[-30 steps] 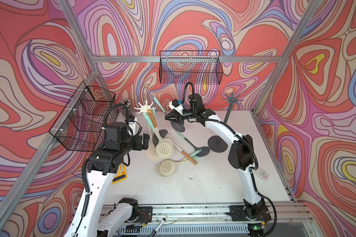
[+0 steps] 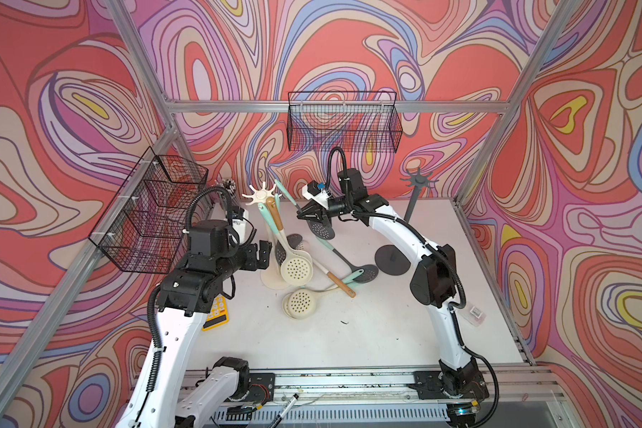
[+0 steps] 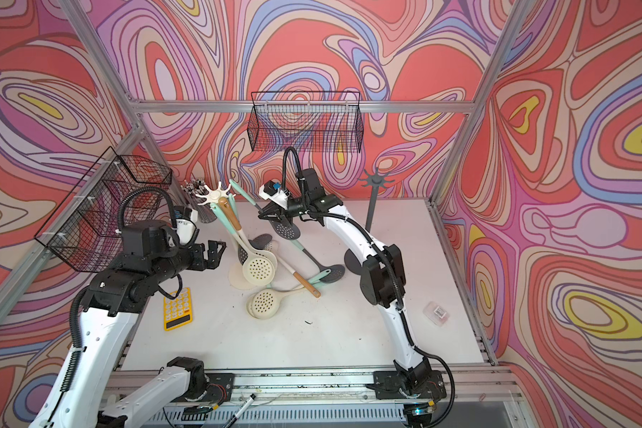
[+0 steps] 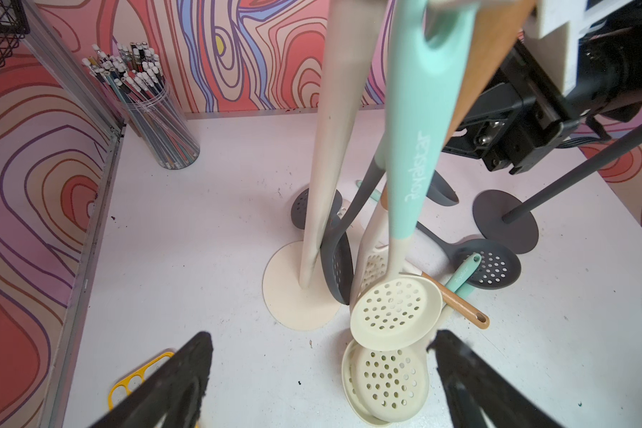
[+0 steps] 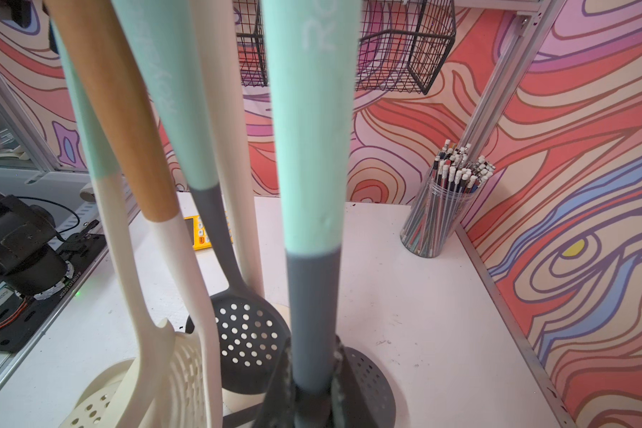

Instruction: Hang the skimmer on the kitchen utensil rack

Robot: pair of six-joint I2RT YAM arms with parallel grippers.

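A grey skimmer with a mint handle (image 5: 312,135) stands steeply tilted, my right gripper shut on its grey neck. In the top left view its perforated head (image 2: 321,229) hangs below the right gripper (image 2: 306,212), and the handle's top comes close to the cream rack's hooks (image 2: 261,195) on their right side. Whether it touches a hook cannot be told. Several utensils hang from the cream rack, among them a cream skimmer (image 4: 396,311) and a dark skimmer (image 5: 244,342). Left of the rack, my left gripper is open and empty.
On the table lie a cream skimmer (image 2: 301,304), a grey skimmer (image 2: 362,274) and a wooden-handled utensil (image 2: 344,286). A bare dark rack (image 2: 414,189) stands right. Wire baskets (image 2: 344,128) hang behind; a pencil cup (image 4: 165,135) stands back left. The front table holds a yellow calculator at the left and a small clear box at the right.
The right gripper and its skimmer have shifted slightly left, and the handle's top has come a little lower and nearer the cream rack. The left arm has stayed in place.
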